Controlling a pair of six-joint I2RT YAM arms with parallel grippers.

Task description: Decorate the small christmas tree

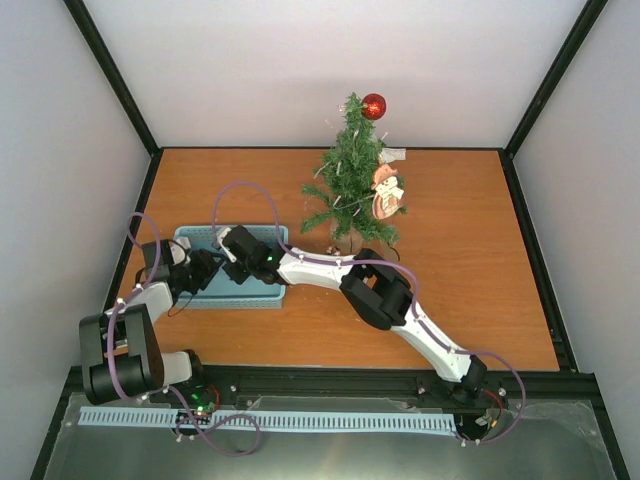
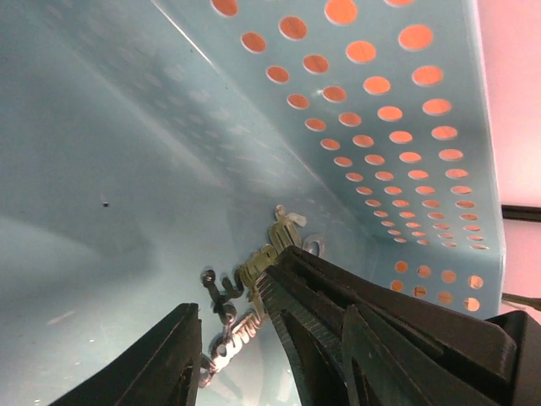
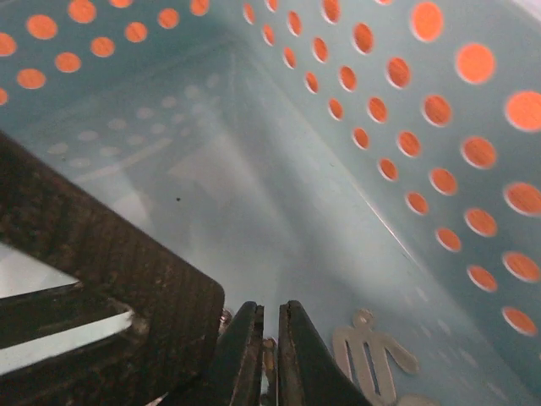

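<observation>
The small green Christmas tree [image 1: 352, 165] stands at the back of the table, with a red glittery ball [image 1: 374, 106] at its top and a snowman figure [image 1: 386, 192] on its right side. Small metallic ornaments [image 2: 258, 264] lie on the floor of the light-blue basket [image 1: 232, 303]. My left gripper is inside it, fingers wide apart and empty. From the side, my right gripper reaches over the ornaments, its fingertips only a narrow gap apart. A flat silver ornament [image 3: 365, 362] lies just right of it; whether anything is gripped is unclear.
Both grippers are close together over the basket, and the left one's dark finger [image 3: 127, 262] fills much of the right wrist view. Perforated walls [image 2: 380, 101] surround the ornaments. The right side of the table [image 1: 470, 250] is bare.
</observation>
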